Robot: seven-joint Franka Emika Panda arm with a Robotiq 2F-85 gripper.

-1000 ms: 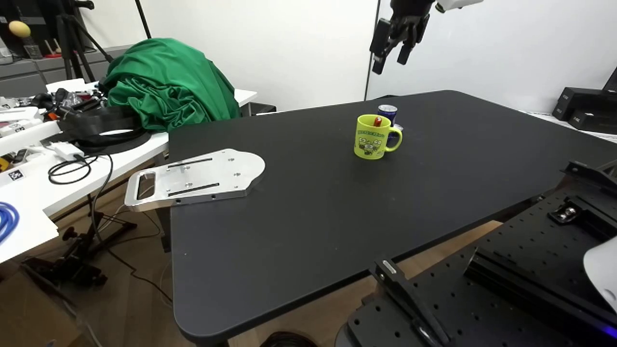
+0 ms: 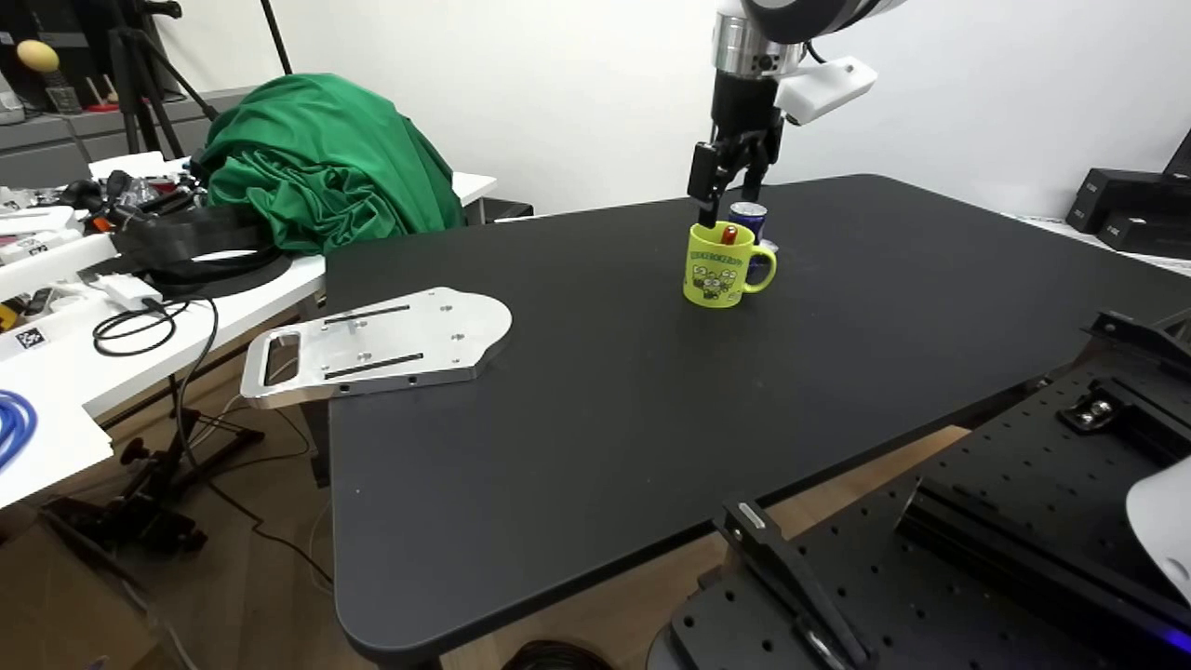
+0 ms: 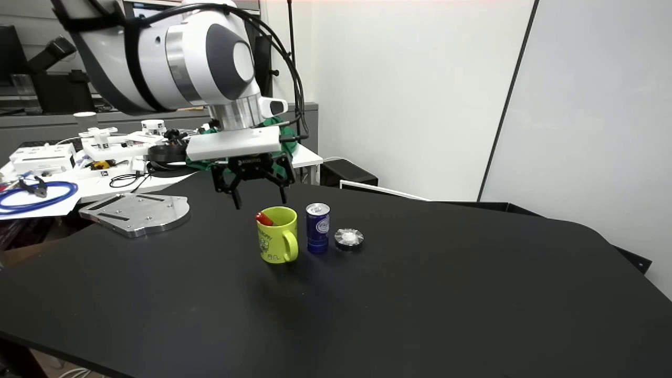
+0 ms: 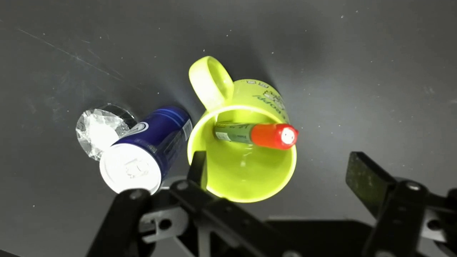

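A yellow-green mug (image 2: 715, 268) stands upright on the black table, its handle turned toward the blue can's side in the wrist view. Inside it leans a marker (image 4: 274, 136) with a red cap and a grey-green barrel, the cap end at the rim. My gripper (image 3: 260, 202) is open just above the mug, fingers pointing down and nothing held. In the wrist view one fingertip (image 4: 197, 167) overlaps the mug's rim on the can's side, while the other fingertip (image 4: 368, 177) is out over bare table. Whether either finger touches the mug cannot be told.
Close beside the mug stands a blue can (image 3: 318, 228). Near the can lies a small round item with a shiny clear top (image 3: 348, 238). A silver metal plate (image 2: 391, 341) rests at the table's left edge. Much of the table is bare.
The arm has come down from well above the table to just over the mug, shifting slightly left in exterior view 1. The mug, marker and can stay where they were.
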